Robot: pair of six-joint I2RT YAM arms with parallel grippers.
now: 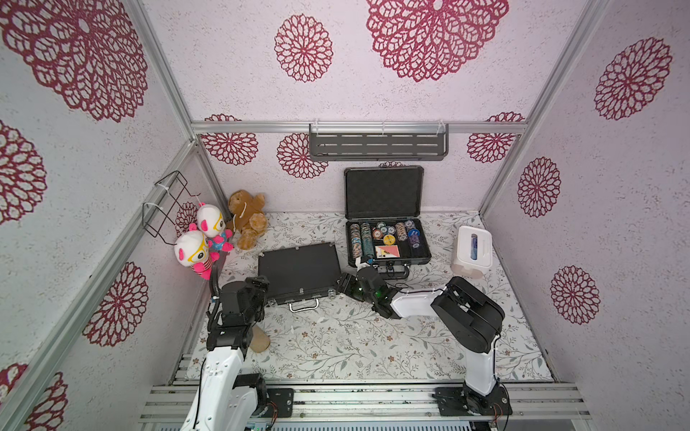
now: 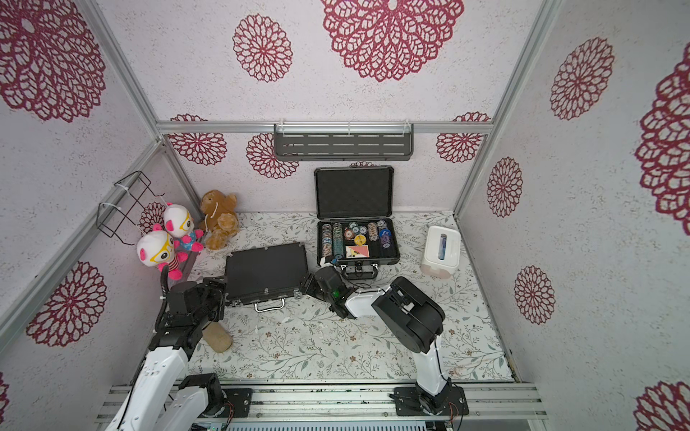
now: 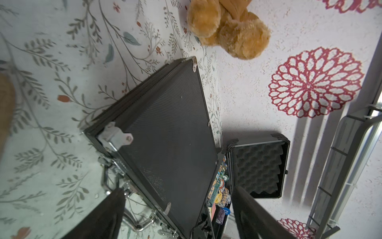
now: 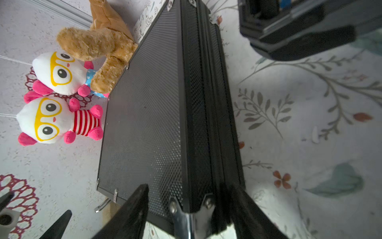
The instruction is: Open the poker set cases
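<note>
The black case [image 1: 299,273] lies closed on the table, its silver handle [image 1: 304,305] facing the front. Behind it to the right, a second case [image 1: 388,192] stands with its lid up, chips and cards inside. At the closed case's left front corner is my left gripper [image 1: 263,287], its fingers [image 3: 101,219] part open with nothing gripped. My right gripper [image 1: 343,285] is at the right front corner. In the right wrist view its parted fingers [image 4: 131,211] stand either side of the metal-capped corner [image 4: 193,217]; contact cannot be made out.
A teddy bear [image 1: 246,215] and panda plushies [image 1: 192,248] sit at the left. A white container [image 1: 473,248] is at the right, and a tan object [image 1: 259,339] lies beside my left arm. Tabletop in front of the cases is clear but for the tan object and my arms.
</note>
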